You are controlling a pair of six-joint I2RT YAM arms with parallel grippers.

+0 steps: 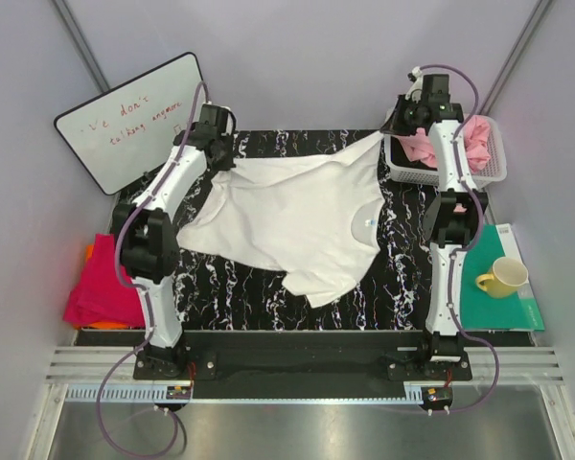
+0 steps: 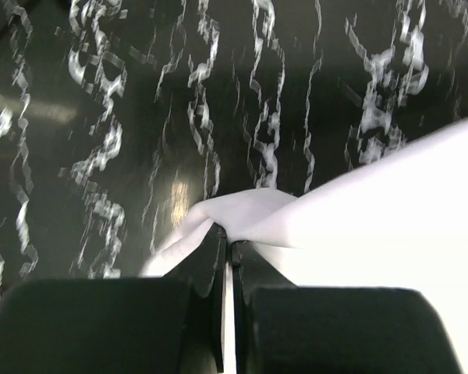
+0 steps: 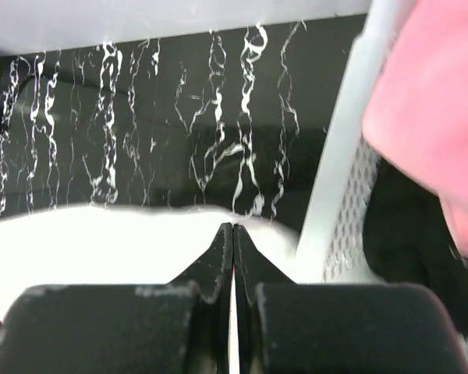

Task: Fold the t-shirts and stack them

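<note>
A white t-shirt (image 1: 292, 220) is spread over the dark marble table, its top edge stretched between my two grippers. My left gripper (image 1: 227, 161) is shut on its upper-left corner, and the left wrist view shows fabric (image 2: 366, 202) gathered at the closed fingertips (image 2: 218, 241). My right gripper (image 1: 387, 128) is shut on the upper-right corner, beside the basket; in the right wrist view the white cloth (image 3: 117, 249) meets its fingertips (image 3: 232, 230).
A white basket (image 1: 417, 175) with pink cloth (image 1: 470, 144) stands back right. A whiteboard (image 1: 125, 115) is at back left, red fabric (image 1: 105, 287) front left, a green board (image 1: 479, 307) with a yellow mug (image 1: 508, 278) at front right.
</note>
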